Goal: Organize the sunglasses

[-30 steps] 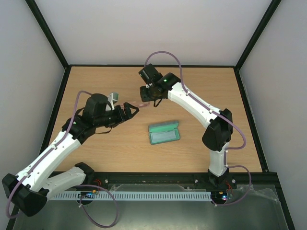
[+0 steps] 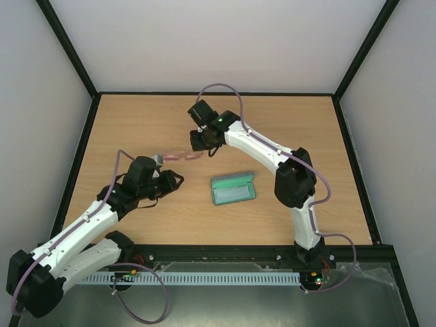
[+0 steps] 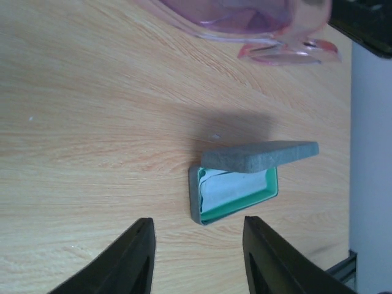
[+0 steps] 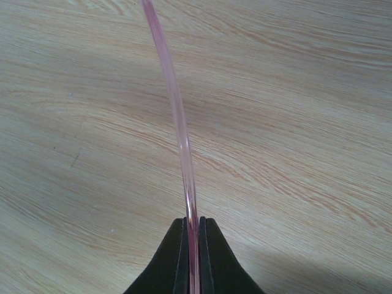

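Pink translucent sunglasses [image 2: 182, 156] hang from my right gripper, which is shut on one thin temple arm [image 4: 181, 135]. In the left wrist view their tinted lens [image 3: 236, 13] fills the top edge. Apart from them, lower left of the glasses in the top view, is my left gripper. Its black fingers [image 3: 138, 257] stand apart with only table between them. A green sunglasses case [image 2: 232, 188] lies on the table with its lid raised; a pale cloth [image 3: 229, 188] lines its inside.
Bare wooden table [image 2: 143, 225] surrounds the case, with open room to its left and right. Walls rise beyond the table's edges. The right gripper's black body [image 3: 364, 24] cuts into the left wrist view's upper right corner.
The right gripper has moved left and slightly toward the front with the sunglasses. My left gripper has drawn back to the lower left, its fingers narrower than before. The case has stayed put.
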